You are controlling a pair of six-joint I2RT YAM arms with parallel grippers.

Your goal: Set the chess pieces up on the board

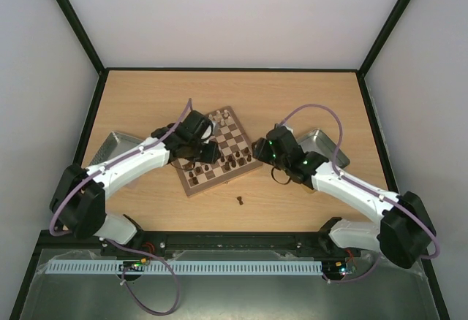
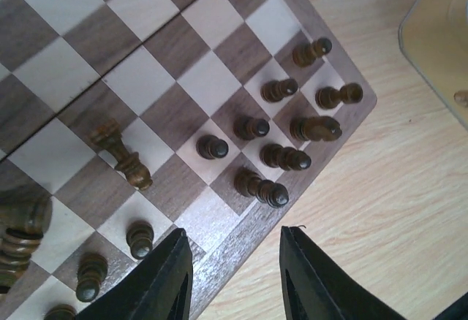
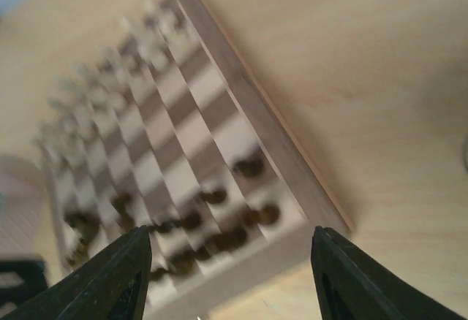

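Note:
The chessboard (image 1: pixel 234 123) lies mid-table with light pieces at the far side and dark pieces along the near side. My left gripper hangs over the board's near part, fingers apart, nothing between them. Below it a dark piece (image 2: pixel 121 155) lies on its side; several dark pawns and pieces stand near the corner. My right gripper is open at the board's right edge, empty; its view is blurred.
Metal trays (image 1: pixel 325 145) stand left and right of the board. A small dark piece (image 1: pixel 240 200) lies on the table in front of the board. The back of the table is clear.

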